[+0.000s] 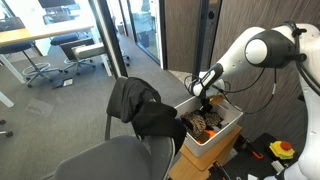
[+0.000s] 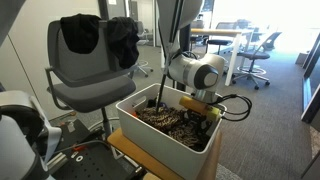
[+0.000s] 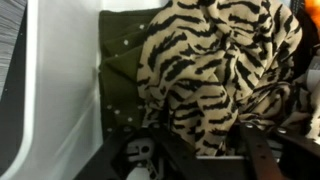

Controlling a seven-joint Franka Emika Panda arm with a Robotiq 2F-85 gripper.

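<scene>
Low inside a white bin [image 2: 160, 145], my gripper reaches down over a tiger-striped cloth [image 3: 200, 75]. The cloth, tan with black stripes, rises in folds toward the space between the dark fingers. Whether they pinch it cannot be told, as the tips are lost in shadow and fabric. A dark green dotted cloth [image 3: 122, 70] lies beside it along the bin's wall. Exterior view 1 has the gripper [image 1: 206, 105] near the bin's far end, its tips hidden.
Something orange [image 3: 290, 25] lies in the bin by the striped cloth. The bin rests on a wooden surface [image 1: 190, 170]. A grey chair [image 2: 90, 80] with a dark garment [image 2: 115, 42] stands close by. Cables hang around the arm's wrist.
</scene>
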